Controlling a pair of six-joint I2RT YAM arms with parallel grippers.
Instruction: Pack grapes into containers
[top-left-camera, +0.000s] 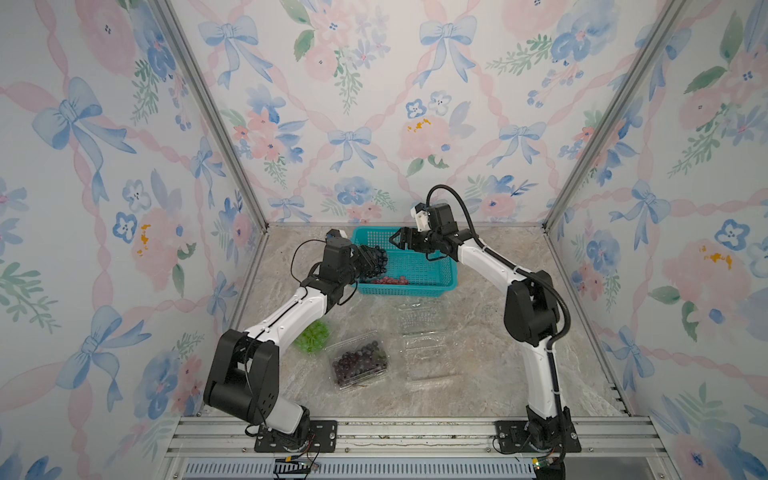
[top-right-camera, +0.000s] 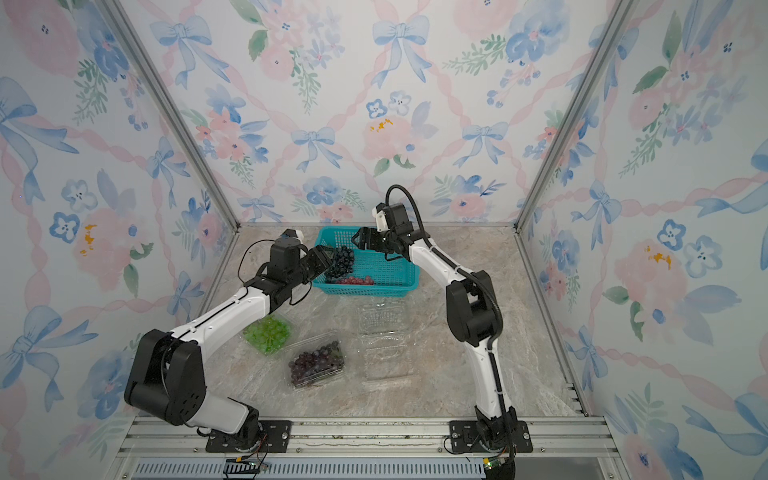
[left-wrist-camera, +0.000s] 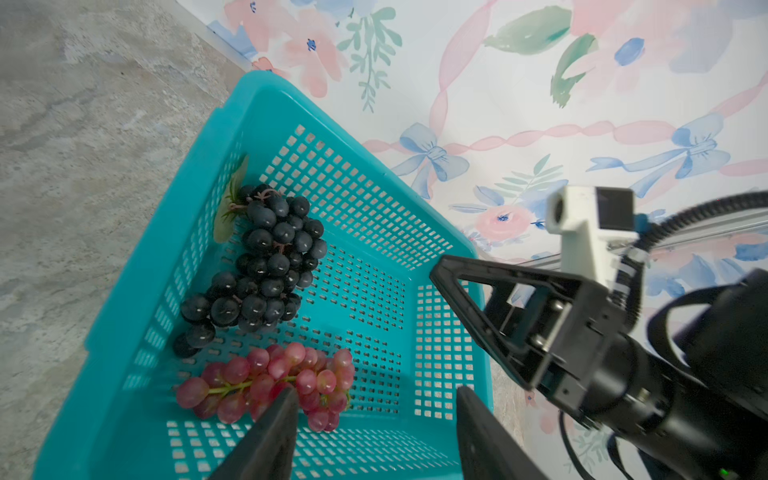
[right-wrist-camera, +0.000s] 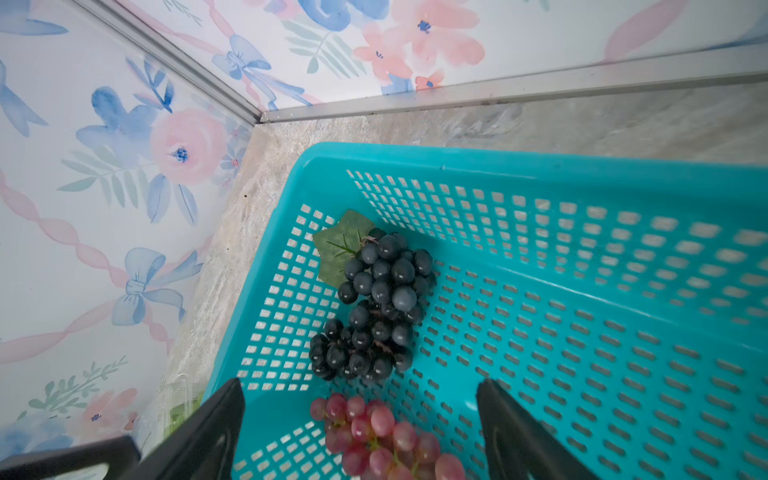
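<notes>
Black grapes (left-wrist-camera: 268, 256) with a green leaf lie against the left side of the teal basket (right-wrist-camera: 520, 160). A bunch of red grapes (left-wrist-camera: 276, 380) rests beside them along the front side. My left gripper hovers at the basket's left side, its fingers apart and empty. Over the basket's back middle, my right gripper stands open, with the red and black bunches visible below. A clear container of dark purple grapes (top-right-camera: 317, 364) and one of green grapes (top-right-camera: 268, 333) sit in front. An empty clear container (top-right-camera: 385, 360) lies open on the table.
The two arms are close together over the basket; the right gripper reaches in from the right in the left wrist view. Bare tabletop (top-left-camera: 512, 384) lies on the right side. The patterned wall rises close behind the basket.
</notes>
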